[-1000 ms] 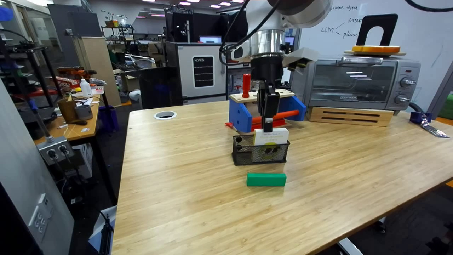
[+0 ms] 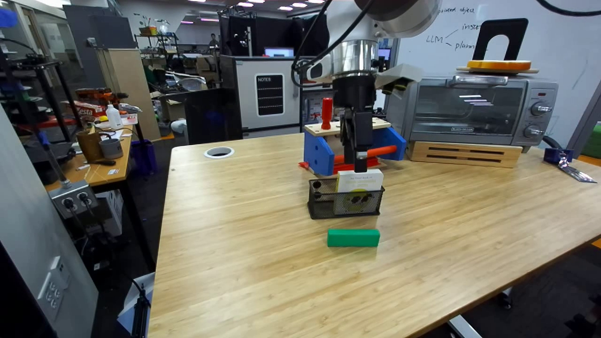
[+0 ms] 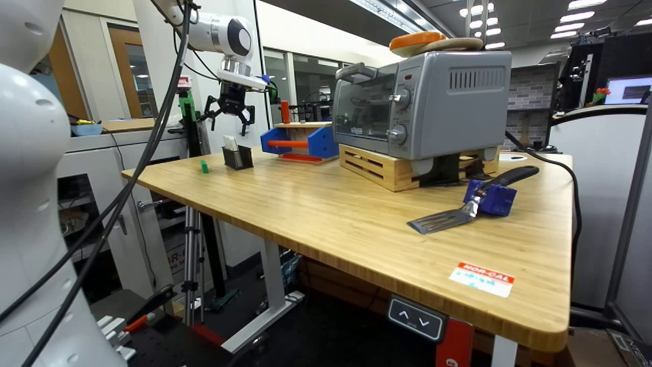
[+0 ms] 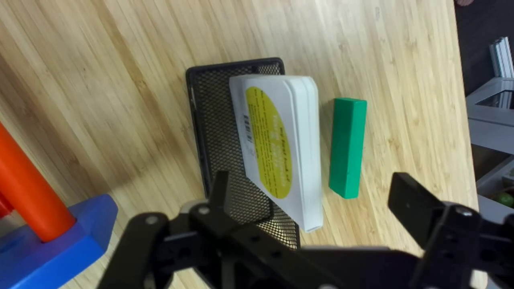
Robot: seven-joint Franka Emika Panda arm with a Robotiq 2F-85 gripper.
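Observation:
My open gripper hangs above a black mesh basket (image 4: 209,130), its fingers spread wide with nothing held. A white book (image 4: 270,139) with a yellow oval stands tilted in that basket. From the wrist it appears below and between the fingers, apart from them. Beside the basket, on the bare table, lies a green block (image 4: 347,147). In exterior view 1 the gripper (image 2: 360,162) is seen side-on, its tip just above the book's top edge (image 2: 360,175). Exterior view 2 shows the gripper (image 3: 229,125) spread above the basket (image 3: 239,159).
Behind the basket stands a blue and red toolbox (image 2: 319,153) with a wooden top. A toaster oven (image 2: 462,110) on a wooden stand (image 2: 467,155) takes up the back right, with a spatula (image 2: 572,169) past it. Table space (image 2: 242,253) at the front and left is clear.
The gripper has turned a little, and its tip sits slightly farther right and higher in exterior view 1. Basket, book and green block have stayed put.

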